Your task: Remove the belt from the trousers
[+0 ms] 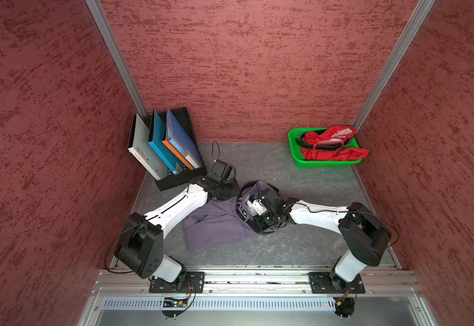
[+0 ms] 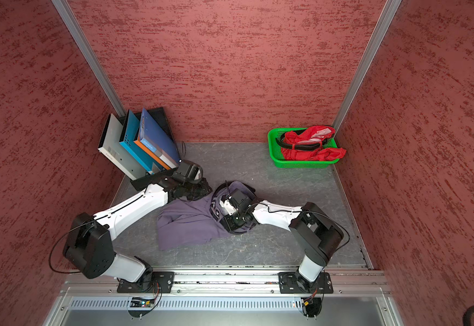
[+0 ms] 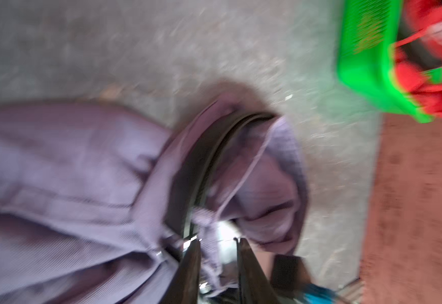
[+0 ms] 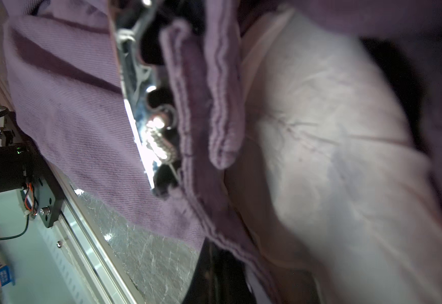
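Note:
Purple trousers (image 1: 215,223) lie bunched on the grey table. Their black belt (image 3: 185,182) runs round the outside of the open waist. In the right wrist view the shiny metal buckle (image 4: 147,116) hangs beside the waistband edge. My left gripper hovers left of the waist, its fingers apart; purple cloth and bright metal show behind the gap. At the front of the waist, my right gripper is shut. The waistband edge crosses its fingertips, and whether cloth is pinched there is unclear.
A green basket (image 1: 324,164) of red cloth and a black strap stands at the back right. Several binders (image 1: 163,144) lean in a black holder at the back left, close to my left arm. Bare table (image 1: 253,160) lies behind the trousers.

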